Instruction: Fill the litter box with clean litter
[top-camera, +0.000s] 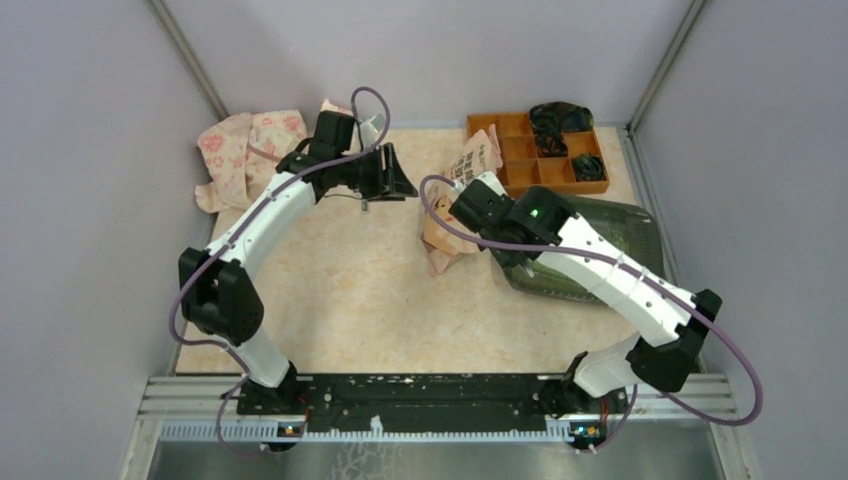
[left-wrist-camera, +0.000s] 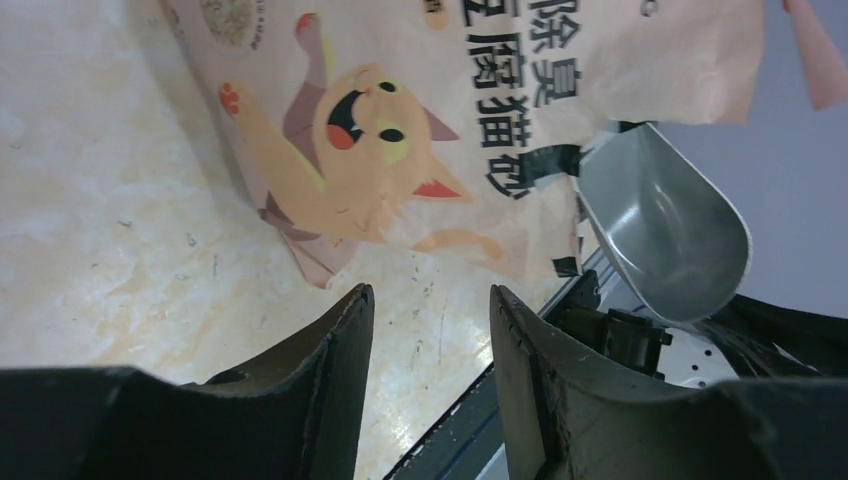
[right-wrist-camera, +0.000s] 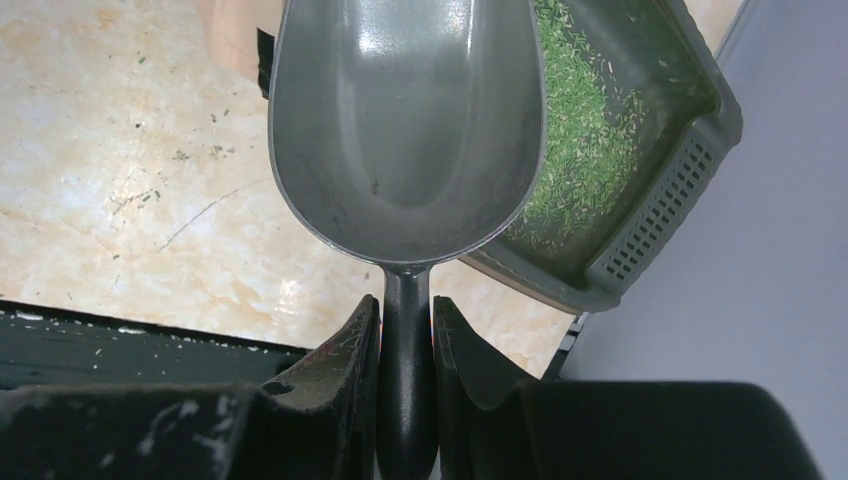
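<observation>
The paper litter bag with a cartoon cat (left-wrist-camera: 380, 160) stands mid-table, left of the green litter box (right-wrist-camera: 660, 230), which has green pellets spread over part of its floor. My left gripper is open above and left of the bag, with nothing between its fingers. My right gripper is shut on the handle of a grey scoop (right-wrist-camera: 405, 120), whose bowl looks empty from above and is over the table beside the bag and box. In the left wrist view the scoop is to the right of the bag.
An orange divided organiser (top-camera: 520, 170) with dark bundles sits at the back right. Pink patterned cloths or bags (top-camera: 228, 160) lie at the back left. The front-left table is clear.
</observation>
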